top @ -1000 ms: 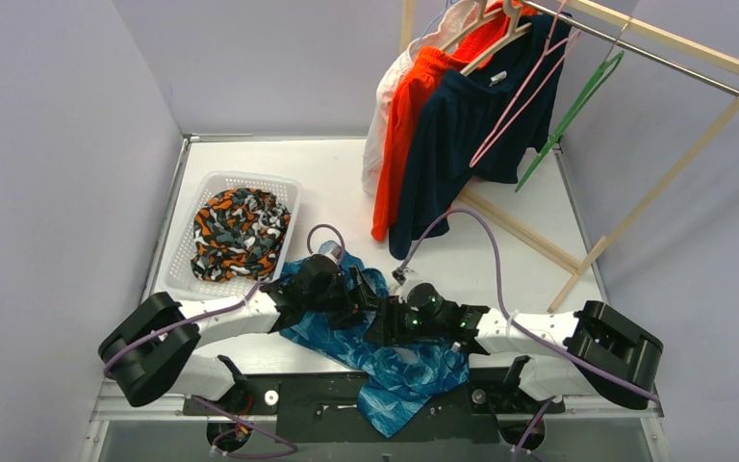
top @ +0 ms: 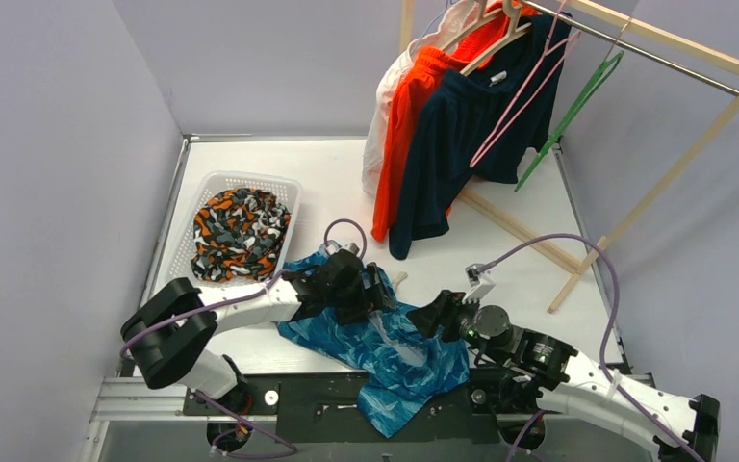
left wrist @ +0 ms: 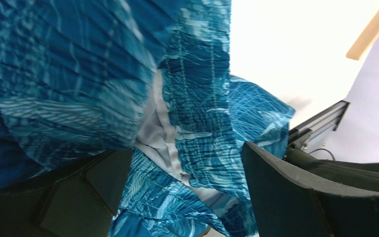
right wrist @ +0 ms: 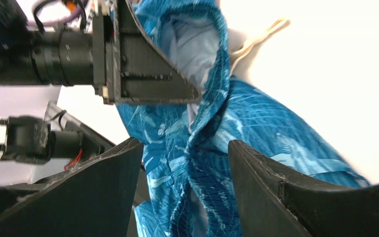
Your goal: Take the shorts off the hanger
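Blue patterned shorts [top: 404,371] lie crumpled on the white table, partly hanging over the front edge. Their pale lining [right wrist: 192,44] shows in both wrist views. From under the cloth pokes a slim cream piece [right wrist: 256,42]; whether it belongs to the hanger, I cannot tell. No more of that hanger shows. My left gripper is over the shorts, its fingers apart with cloth in view between and beyond them. To its right, my right gripper is open too, above the shorts' right part, with cloth beyond its fingers.
A white basket [top: 293,197] with camouflage cloth [top: 241,234] stands at the left. On the rack at the back right hang a navy garment [top: 452,135], an orange one [top: 406,120], a pink hanger [top: 520,115] and a green hanger [top: 573,115]. Bare table [top: 443,265] shows behind the shorts.
My right gripper has drawn back to the right, away from the left one, and its arm has swung toward the front right. The left gripper has shifted slightly right. The shorts stay on the table.
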